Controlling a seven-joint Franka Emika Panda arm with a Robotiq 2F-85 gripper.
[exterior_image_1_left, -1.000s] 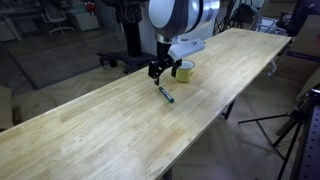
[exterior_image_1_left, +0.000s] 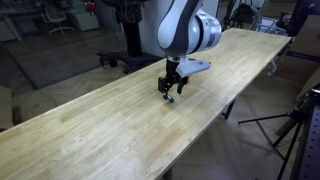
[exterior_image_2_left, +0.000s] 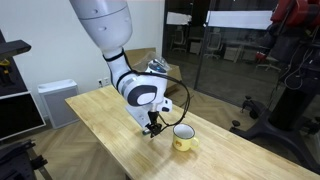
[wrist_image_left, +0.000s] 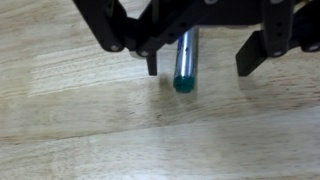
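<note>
A silver marker with a dark teal cap (wrist_image_left: 184, 82) lies on the wooden table. In the wrist view it sits between the spread fingers of my gripper, closer to the left one, with a visible gap on the right. Exterior view 1 has the gripper (exterior_image_1_left: 172, 86) low at the table, with the marker's end (exterior_image_1_left: 170, 99) showing just in front of it. From the other side, the gripper (exterior_image_2_left: 153, 126) points down at the tabletop and the marker is mostly hidden. Nothing is gripped; the fingers stand part open.
A yellow mug (exterior_image_2_left: 184, 138) stands upright close beside the gripper in exterior view 2; the arm hides it in exterior view 1. Bare tabletop (exterior_image_1_left: 90, 125) stretches away on the other side. The table's edge (exterior_image_1_left: 215, 118) runs nearby.
My gripper has come down and over the marker, which lay in the open before. The arm now covers the yellow mug that showed behind it. The marker has not clearly moved.
</note>
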